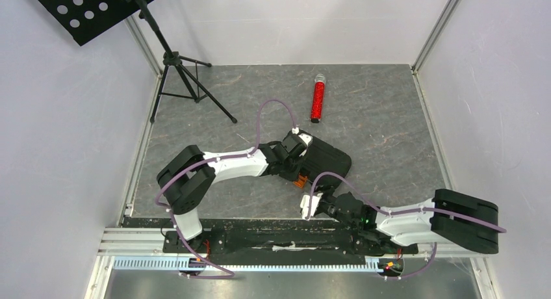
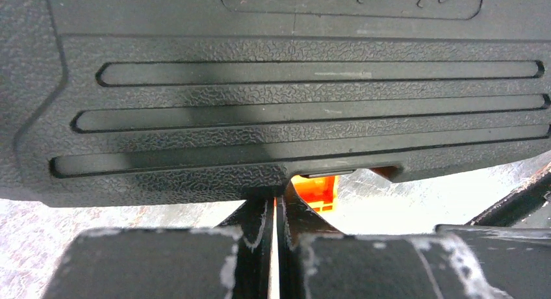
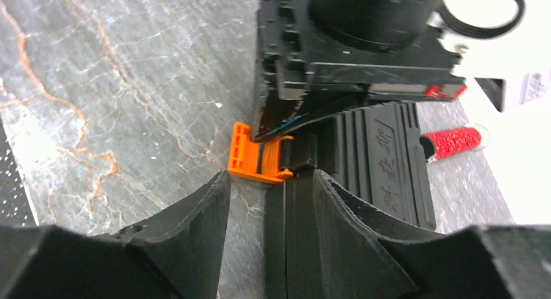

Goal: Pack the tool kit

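The black tool case (image 1: 328,159) with ribbed top and an orange latch (image 1: 300,181) lies at the middle front of the floor. My left gripper is shut at the case's edge beside the latch; the case fills most of the left wrist view, and I see nothing clearly between the fingertips. My right gripper stands part open over the case's near end, fingers apart below the raised orange latch (image 3: 247,153). In the right wrist view the left gripper's body hangs over that latch, partly hiding it.
A red cylinder (image 1: 318,101) lies behind the case. A black music stand (image 1: 195,84) stands at the back left. The floor right of the case and at the back right is clear. White walls enclose three sides.
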